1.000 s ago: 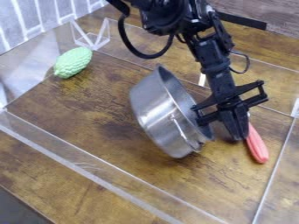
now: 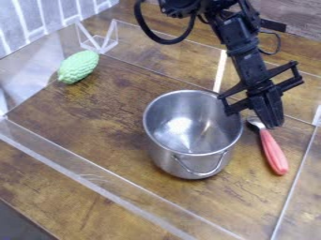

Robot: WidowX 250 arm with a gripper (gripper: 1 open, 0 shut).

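A steel pot [image 2: 189,141] with a wire handle stands upright in the middle of the worktop. Right of it lies a red-handled utensil [image 2: 273,150], its metal end partly hidden beneath the black gripper [image 2: 261,112]. The gripper is above that end, just beyond the pot's right rim, and is shut, with nothing clearly visible between its fingers.
A green corn-like toy [image 2: 78,67] lies at the upper left near a white railing. The wooden worktop [image 2: 75,159] is clear to the left of and in front of the pot. The arm reaches in from the top.
The pot was tilted toward the gripper and now stands upright. The gripper has moved a little up and to the right, away from the pot.
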